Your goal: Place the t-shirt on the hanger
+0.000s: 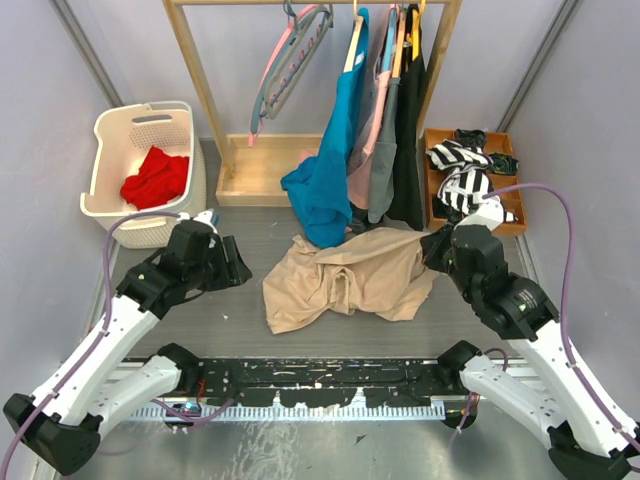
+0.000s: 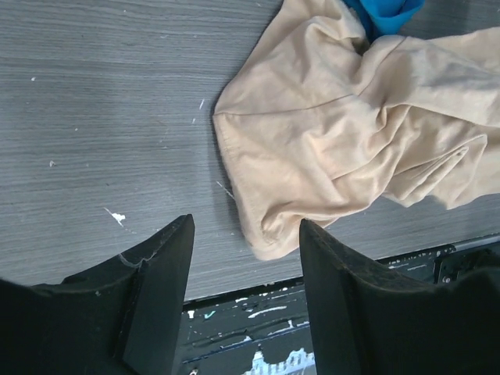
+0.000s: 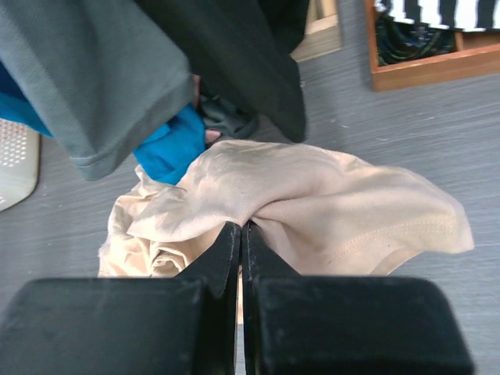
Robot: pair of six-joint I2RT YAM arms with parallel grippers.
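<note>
A beige t-shirt (image 1: 345, 275) lies crumpled on the grey floor in front of the clothes rack, one end drawn out to the right. My right gripper is shut on a pinch of the t-shirt's cloth (image 3: 312, 195), which spreads to both sides of the fingertips. To the left of the cloth, my left gripper stands open above the floor, nothing held in it. The shirt's near corner (image 2: 269, 238) shows just past its fingers. Hangers (image 1: 292, 62) hang on the rack's left side, several clipped close together.
On the rack (image 1: 200, 75) hang a blue garment (image 1: 330, 165), a grey one and a black one (image 1: 408, 150), low over the shirt. A white basket (image 1: 107, 200) with red cloth (image 1: 157, 178) stands left. The wooden box (image 1: 436, 182) of striped clothes is at right. Floor left of the shirt is otherwise clear.
</note>
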